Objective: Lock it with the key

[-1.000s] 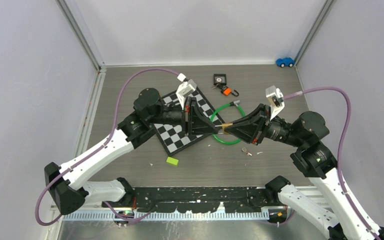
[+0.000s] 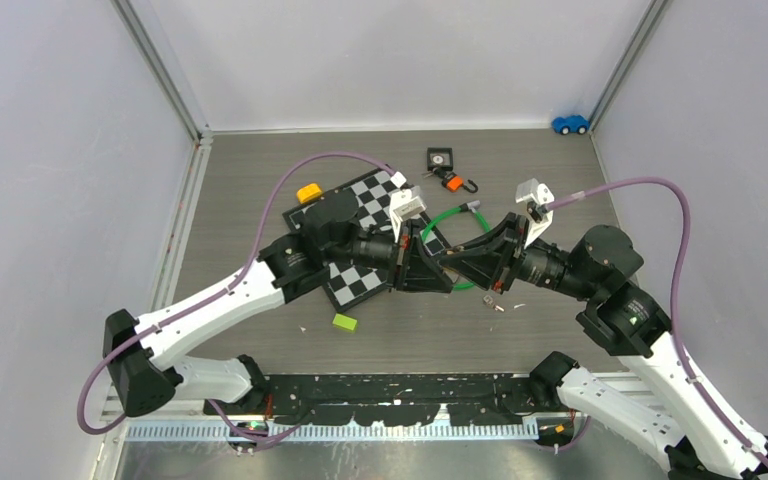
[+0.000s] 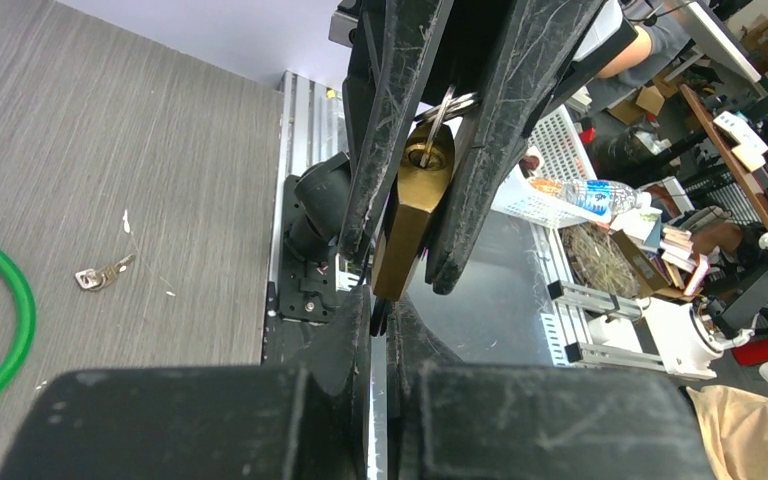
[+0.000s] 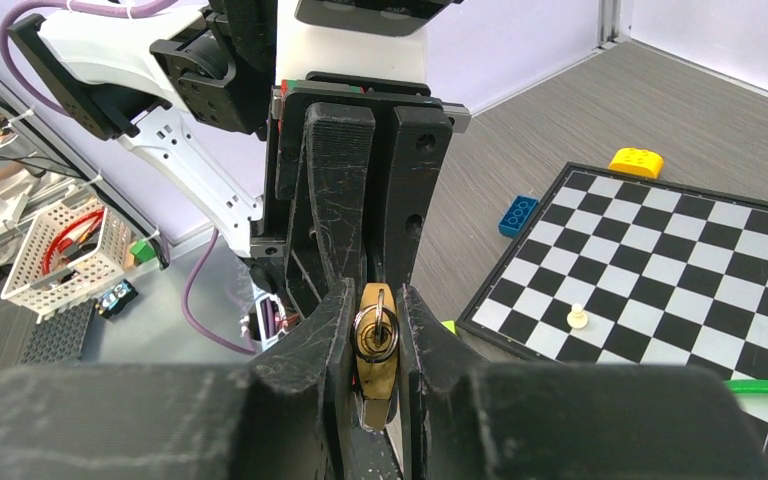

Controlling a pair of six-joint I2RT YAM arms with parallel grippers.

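My left gripper and right gripper meet over the board. In the left wrist view a brass padlock body stands end-on, between the right gripper's fingers and the left gripper's tips, with a key and rings at its top. The right wrist view shows the same brass body pinched in the right fingers, the key rings over its face. The left fingertips are shut on something at the lock, largely hidden; which part they hold is hard to tell.
Below lie a checkered board, a green cable lock, small metal pieces and a lime block. A black lock and orange item lie behind; a blue car sits at the back right. Front floor is mostly clear.
Since a second ago my left gripper has moved right, closing up on the padlock in the right gripper; the right arm has shifted slightly.
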